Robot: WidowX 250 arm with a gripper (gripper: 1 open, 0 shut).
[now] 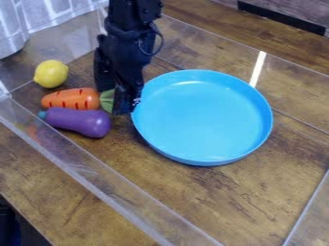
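My black gripper [118, 88] hangs down at the upper middle, open, its fingers just above the green top of an orange carrot [71, 99]. A purple eggplant [80, 123] lies in front of the carrot, apart from the fingers. A yellow lemon [50, 73] lies behind the carrot at the left. The blue plate [201, 120] sits right of the gripper. Whether the fingertips touch anything I cannot tell.
A clear barrier [103, 184] runs along the left and front. A grey-and-white checked cloth hangs at the back left. The wooden table [232, 197] is bare in front of and behind the plate.
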